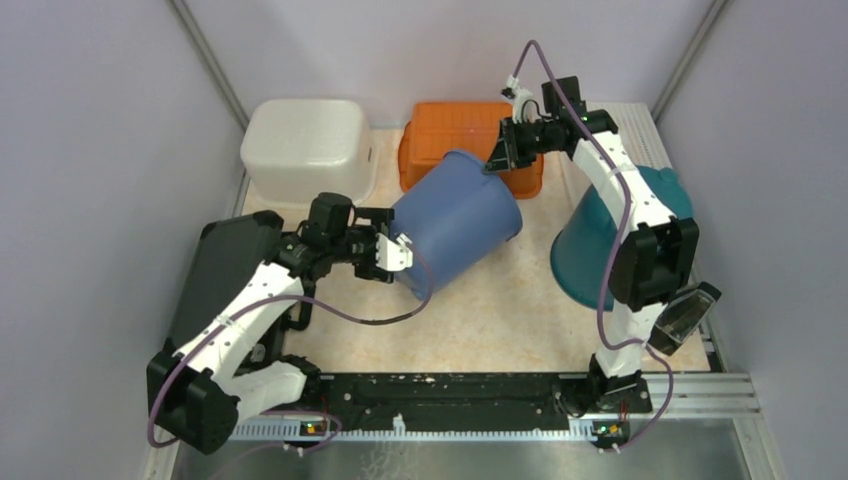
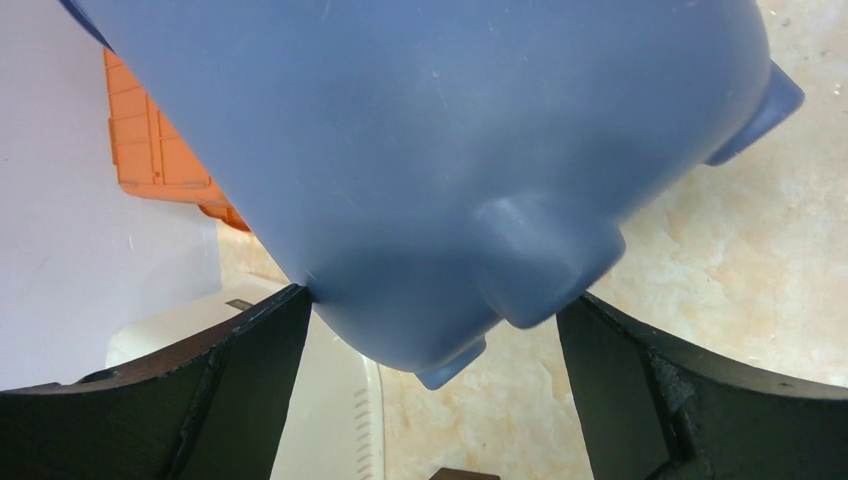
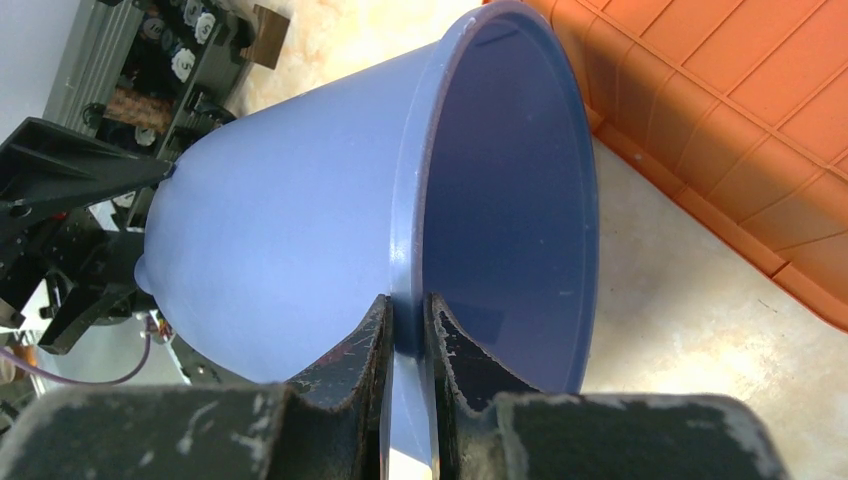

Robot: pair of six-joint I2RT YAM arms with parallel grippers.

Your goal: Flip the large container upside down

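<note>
The large blue container (image 1: 455, 220) lies on its side, tilted, its bottom toward the left arm and its mouth toward the upper right. In the right wrist view its rim (image 3: 408, 200) runs between the fingers of my right gripper, one inside and one outside, close against the wall. My left gripper stands open at the base, its fingers wide apart. Small feet stick out from the container's bottom between and beyond those fingers. Whether the left pads press on the container cannot be told.
An orange bin (image 1: 455, 135) sits behind the container, with a white bin (image 1: 305, 145) at the back left. A teal container stands on the right, and a dark grey bin (image 1: 220, 280) on the left. The table's front middle (image 1: 470, 330) is clear.
</note>
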